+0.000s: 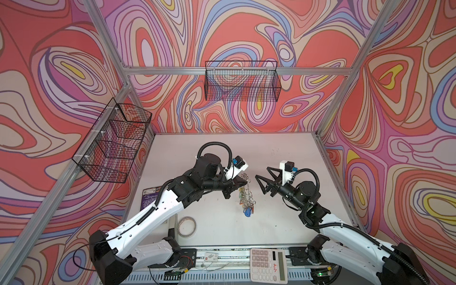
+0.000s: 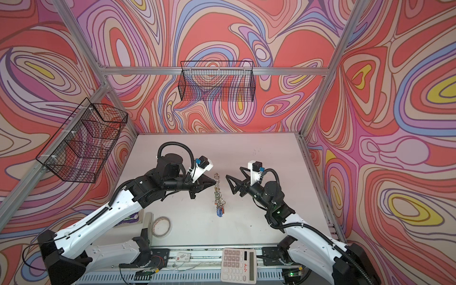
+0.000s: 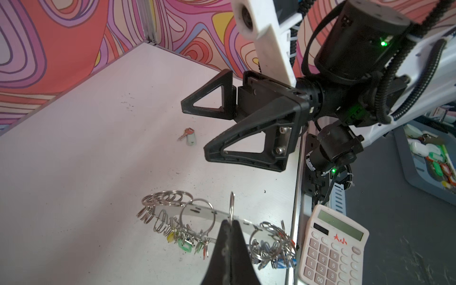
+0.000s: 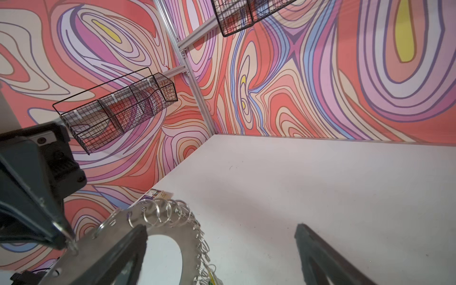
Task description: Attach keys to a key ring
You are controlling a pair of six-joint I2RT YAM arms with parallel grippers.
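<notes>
My left gripper [image 1: 245,182] is shut on the silver key ring, only a thin metal edge showing between its fingertips in the left wrist view. The big flat ring hangs below, carrying many small wire rings [image 3: 167,195], with keys and coloured tags [image 1: 247,211] dangling over the table. To the right, my right gripper [image 1: 262,173] stands open, nothing between its fingers and apart from the hanging bunch. A loose key [image 3: 189,131] with a pale tag lies on the table in the left wrist view, beyond the bunch and near the right fingers.
A tape roll [image 1: 187,227] lies at the table's front left. The pink calculator [image 1: 268,266] rests off the front edge. Wire baskets [image 1: 243,85] hang above the back edge. The back of the white table [image 1: 199,142] is clear.
</notes>
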